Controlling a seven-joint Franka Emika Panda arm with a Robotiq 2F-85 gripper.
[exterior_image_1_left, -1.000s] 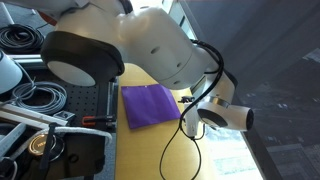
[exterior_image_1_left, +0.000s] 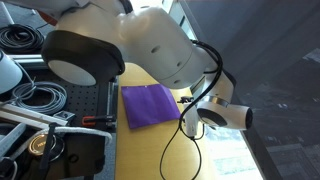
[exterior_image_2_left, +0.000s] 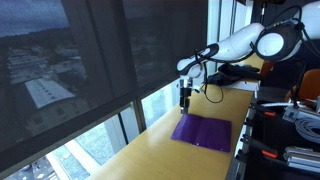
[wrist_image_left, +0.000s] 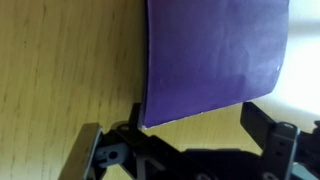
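Observation:
A flat purple cloth (exterior_image_1_left: 148, 105) lies on the wooden table, its edges mostly straight. In exterior view 2 the same cloth (exterior_image_2_left: 205, 133) is spread just in front of my gripper (exterior_image_2_left: 186, 103), which points down at its far left side. From the wrist, the cloth (wrist_image_left: 210, 55) fills the upper middle and right. My gripper stands open there, its dark fingers wide apart at the lower left and right. Nothing is held between them. The cloth's near edge runs across the space ahead of the fingers. Whether any finger touches it, I cannot tell.
Bare wooden table (exterior_image_2_left: 135, 150) stretches to the left of the cloth. A black perforated surface (exterior_image_1_left: 85, 105) with coiled cables (exterior_image_1_left: 40, 97) borders the table. A loose cable hangs from my arm (exterior_image_1_left: 150, 40). Dark blinds (exterior_image_2_left: 70, 70) rise behind the table.

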